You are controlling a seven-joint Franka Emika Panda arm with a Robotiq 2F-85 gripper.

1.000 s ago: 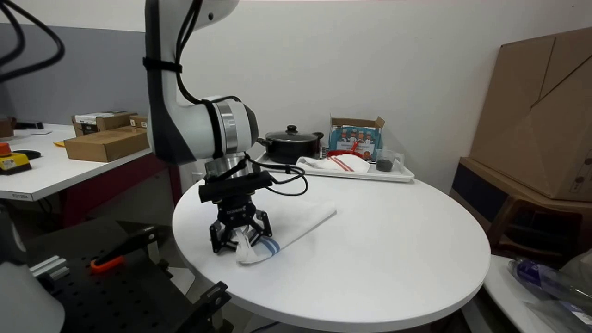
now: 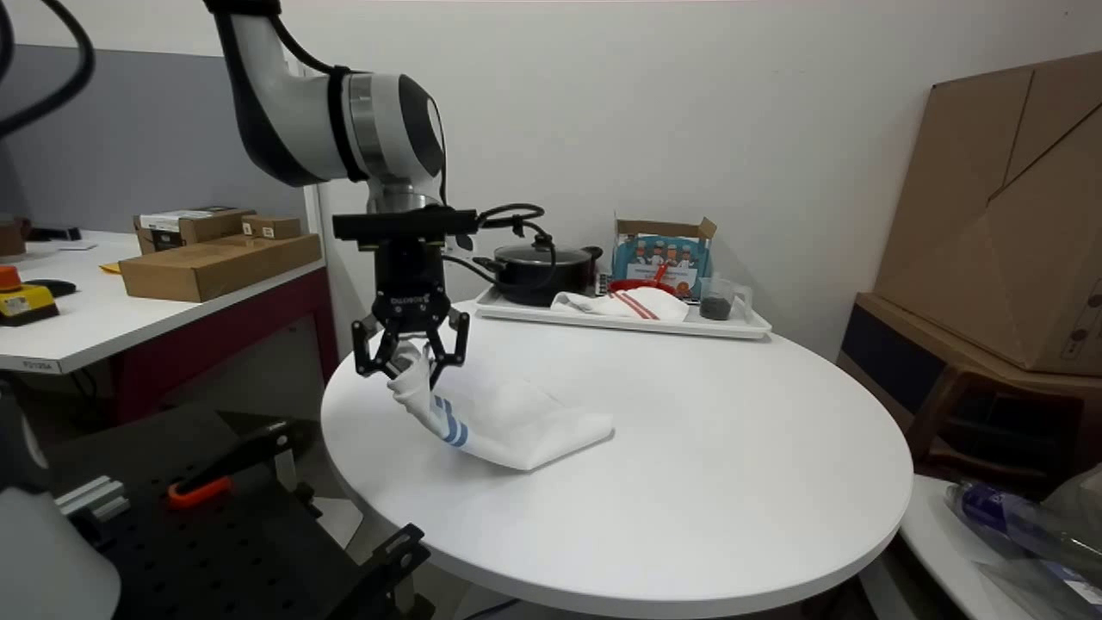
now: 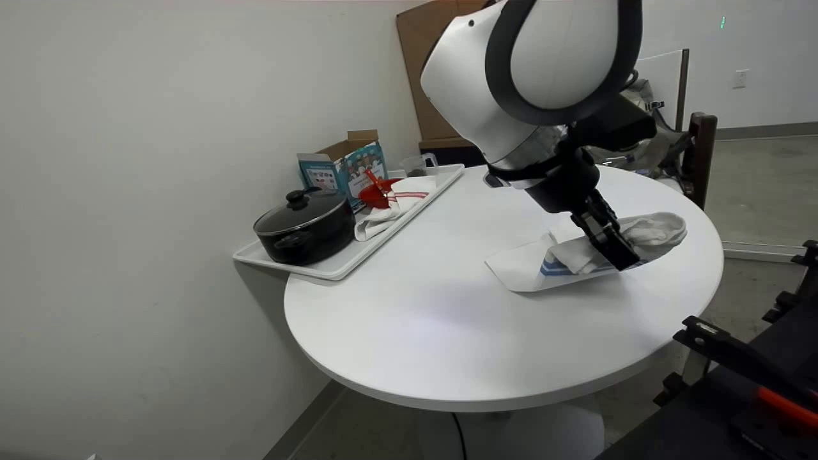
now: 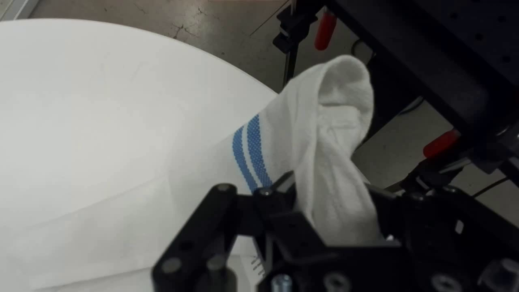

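Note:
A white towel with blue stripes (image 2: 516, 424) lies partly on the round white table (image 2: 723, 455), one end lifted off it. My gripper (image 2: 413, 363) is shut on that raised end, above the table's left side. In the wrist view the bunched towel (image 4: 335, 194) rises between the dark fingers and curls over at its top, with two blue stripes beside the grip. Seen in exterior view 2, the gripper (image 3: 619, 257) partly covers the towel (image 3: 652, 234), and a flat part of the cloth still rests on the tabletop.
A white tray (image 2: 744, 329) at the back holds a black lidded pot (image 2: 542, 270), a red-striped towel (image 2: 646, 303), a red item, a box and a clear measuring cup (image 2: 720, 300). The table's middle and right are bare. A black perforated platform (image 2: 165, 537) stands at front left.
My gripper has risen from the tabletop and moved back and left, lifting the towel's gripped end. The towel's far edge has shifted slightly, and the cloth now slopes up to the fingers.

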